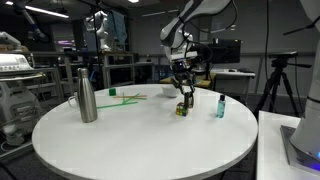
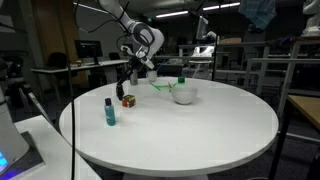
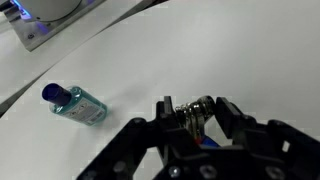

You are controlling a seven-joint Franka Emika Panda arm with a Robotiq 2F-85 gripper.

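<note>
In exterior view 1 my gripper (image 1: 187, 90) hangs low over the white table, close above and beside a multicoloured cube (image 1: 181, 110). Its fingers are shut on a small dark item (image 1: 189, 100); in the wrist view this item (image 3: 194, 116) shows a shiny, silvery-gold surface between the black fingers. What exactly it is cannot be made out. From exterior view 2 the cube (image 2: 129, 101) stands on the table just right of the dark item (image 2: 120, 90). Red and blue patches below the fingers in the wrist view seem to belong to the cube, mostly hidden there.
A small blue bottle with a dark cap (image 1: 221, 106) stands right of the cube. At the table's left is a steel flask (image 1: 87, 96). A white bowl (image 2: 185, 94) and green sticks (image 2: 163, 86) lie farther back. The table's front is clear.
</note>
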